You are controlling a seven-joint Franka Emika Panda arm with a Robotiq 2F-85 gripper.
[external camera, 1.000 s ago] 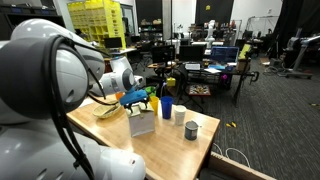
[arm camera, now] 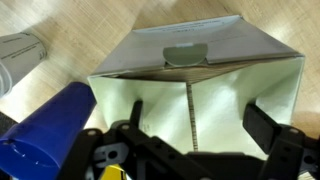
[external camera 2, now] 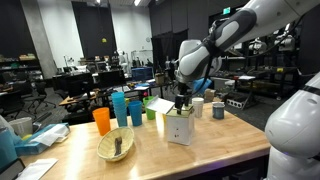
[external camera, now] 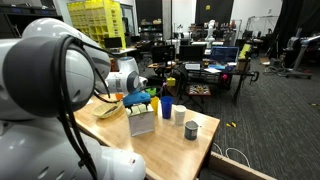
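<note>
A white box (external camera: 142, 124) with pale green panels on top stands upright on the wooden table. My gripper is directly over it, with its two dark fingers spread wide. In the wrist view a narrow seam runs between the two green panels (arm camera: 163, 108), and each finger shows over one side. Beyond them lies a grey-white flap (arm camera: 190, 42) with a dark tab. Nothing shows between the fingertips. Whether they touch the panels cannot be told. In the second exterior view the box (external camera 2: 180, 130) sits below the gripper, its top partly hidden.
A blue cup (arm camera: 48, 132) and a white cup (arm camera: 18, 60) stand close beside the box. A grey mug (external camera: 191, 131) is farther right. A wicker basket (external camera 2: 116, 145) and an orange cup (external camera 2: 101, 121) lie to the other side. The table's front is clear.
The arm has shifted slightly over the box. The box and cups look unmoved.
</note>
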